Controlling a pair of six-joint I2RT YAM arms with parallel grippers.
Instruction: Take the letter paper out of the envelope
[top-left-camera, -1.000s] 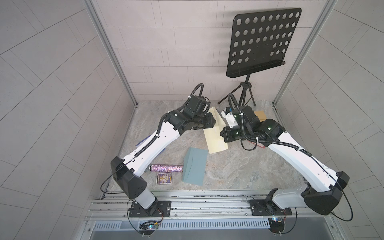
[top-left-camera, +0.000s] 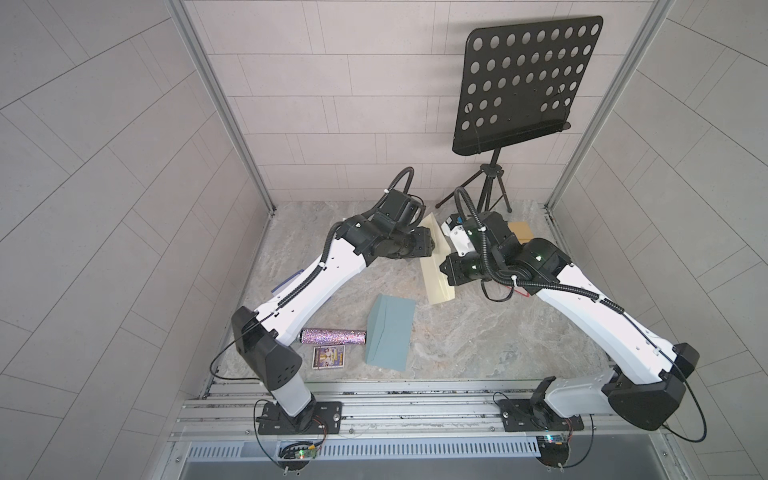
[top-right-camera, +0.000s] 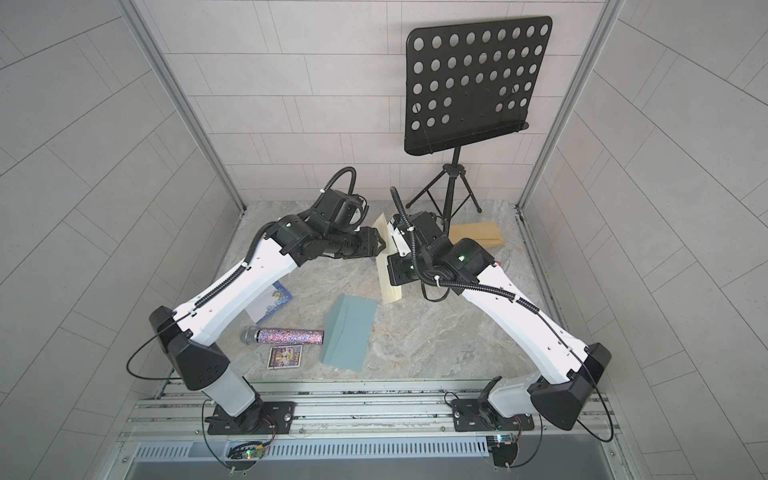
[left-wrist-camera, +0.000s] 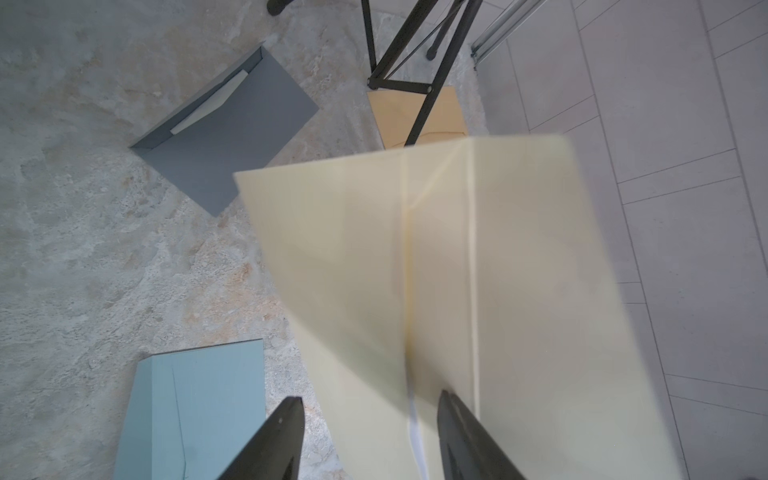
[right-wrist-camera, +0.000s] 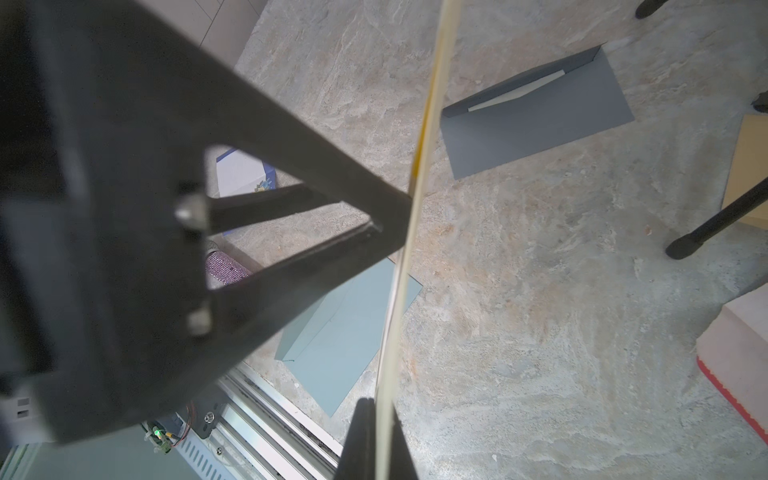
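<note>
Cream folded paper (left-wrist-camera: 344, 264), upright in the air between my two arms, shows two panels with a narrow gap at the fold. Whether it is the envelope alone or holds a letter, I cannot tell. My right gripper is shut on its edge; the cream edge (right-wrist-camera: 406, 256) runs between the fingertips in the right wrist view. My left gripper stands part open at the left panel, one finger (left-wrist-camera: 276, 436) beyond that panel's outer edge and the other in front of the cream surface. Whether either left finger touches it is unclear.
On the floor lie a light blue envelope (top-left-camera: 389, 332), a glittery microphone (top-right-camera: 292, 336), a small picture card (top-right-camera: 285, 357) and a grey envelope (right-wrist-camera: 540, 124) with a white sheet (right-wrist-camera: 516, 92) showing. Behind stands a black music stand (top-left-camera: 528, 84) near a tan envelope (top-right-camera: 477, 234).
The cream paper's left side has swung rightward with my left gripper, looking narrower. The right arm has stayed still.
</note>
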